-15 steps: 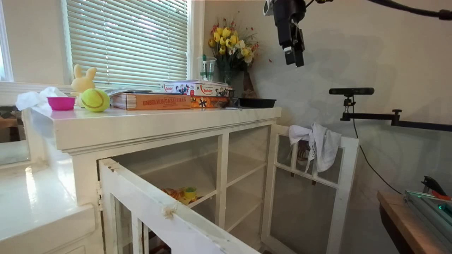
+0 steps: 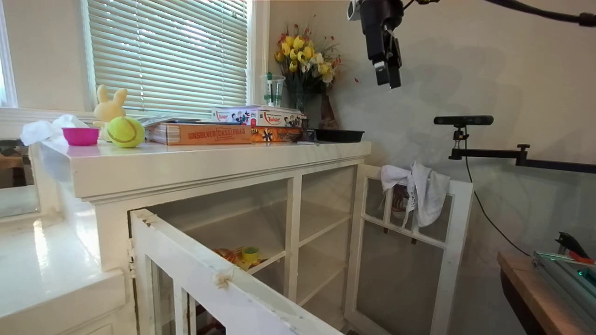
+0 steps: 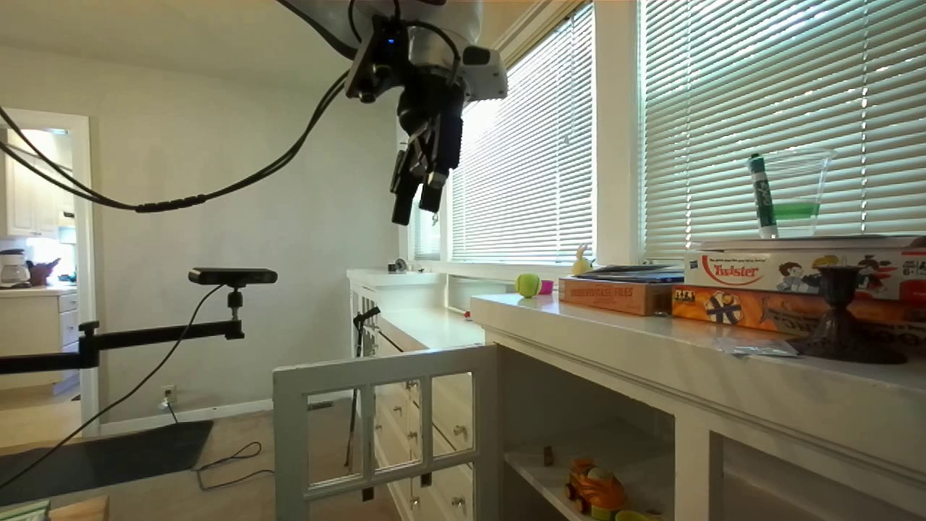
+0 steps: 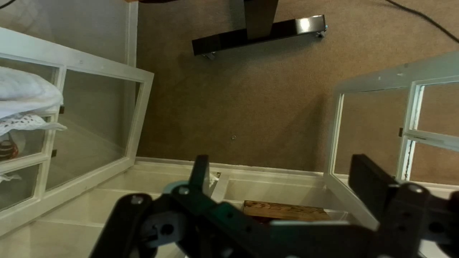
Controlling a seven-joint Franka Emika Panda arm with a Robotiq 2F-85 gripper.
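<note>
My gripper (image 3: 414, 213) hangs open in the air, high above the level of the cabinet top, with nothing between its fingers. In the wrist view its two fingers (image 4: 200, 172) stand wide apart over the front of the open cabinet and the floor. A white cloth (image 2: 427, 192) drapes over the top of the far cabinet door (image 2: 458, 245). On the cabinet top (image 2: 223, 162) sit a tennis ball (image 2: 125, 132), a pink cup (image 2: 80, 136), a bunny figure (image 2: 110, 103) and game boxes (image 2: 201, 134). An orange toy (image 3: 599, 488) rests on a shelf inside.
Both glazed doors stand open, the near one (image 2: 223, 273) jutting outward. A flower vase (image 2: 301, 89), a clear cup with a marker (image 3: 794, 195) and a dark candle holder (image 3: 838, 321) occupy the top. A camera arm (image 2: 491, 153) extends from the right.
</note>
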